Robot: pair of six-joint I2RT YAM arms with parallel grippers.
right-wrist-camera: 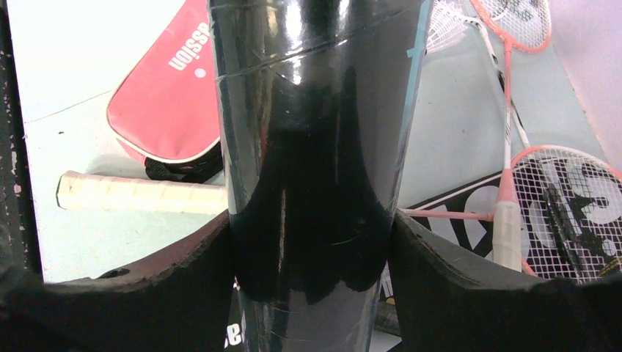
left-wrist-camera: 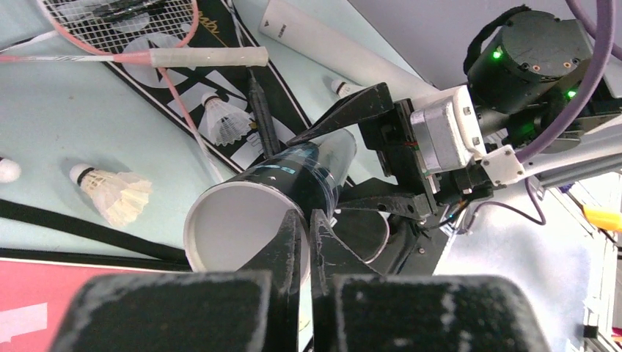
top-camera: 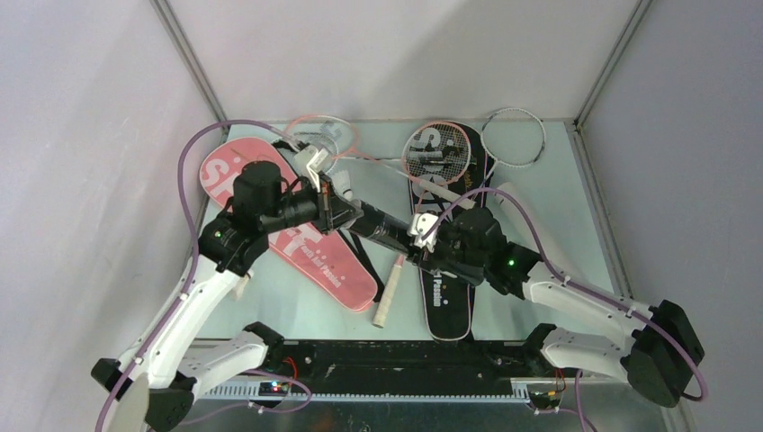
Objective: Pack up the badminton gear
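Observation:
A black shuttlecock tube (top-camera: 382,227) hangs above the table, my right gripper (top-camera: 418,238) shut on it; it fills the middle of the right wrist view. My left gripper is shut at the tube's white round end; whether anything thin is between its tips is hard to tell. Loose shuttlecocks (left-wrist-camera: 110,191) lie on the table. Rackets (top-camera: 436,148) lie across a black bag (top-camera: 447,310) and at the back. A pink bag (top-camera: 328,274) lies on the left.
A pale tube (left-wrist-camera: 330,44) lies on the table's right. The back wall (top-camera: 396,63) and side walls bound the table (top-camera: 549,207). A little bare table shows between the bags and at the right.

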